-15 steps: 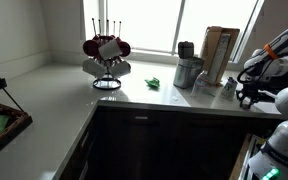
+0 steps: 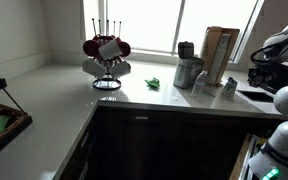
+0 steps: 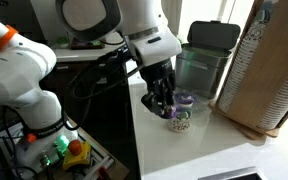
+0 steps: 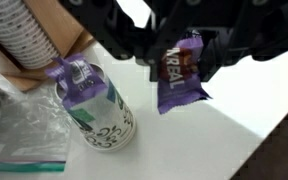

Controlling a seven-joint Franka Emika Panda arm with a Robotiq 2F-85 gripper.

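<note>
A purple-and-brown packet (image 4: pixel 179 82) with white letters hangs between the fingers of my gripper in the wrist view, pinched at its upper end. To its left stands a white patterned cup (image 4: pixel 109 122), with another purple packet (image 4: pixel 77 82) sticking out of its top. In exterior view 2 the dark gripper is up close and hides part of the counter; the cup (image 3: pixel 179 123) shows just past its tip. From exterior view 1, my gripper (image 2: pixel 252 78) is above the counter's right end, near the small cup (image 2: pixel 228 90).
A clear plastic bag (image 4: pixel 24 125) and a stack of paper cups (image 4: pixel 22 30) lie beyond the cup. A grey bin (image 3: pixel 202 65) and a tall cup holder (image 3: pixel 252 75) stand behind it. Bare white counter (image 4: pixel 189 140) surrounds the held packet's lower side.
Over the last second my gripper has risen from low near the counter's right end to higher above it. The cup and the other counter items have stayed where they were.
</note>
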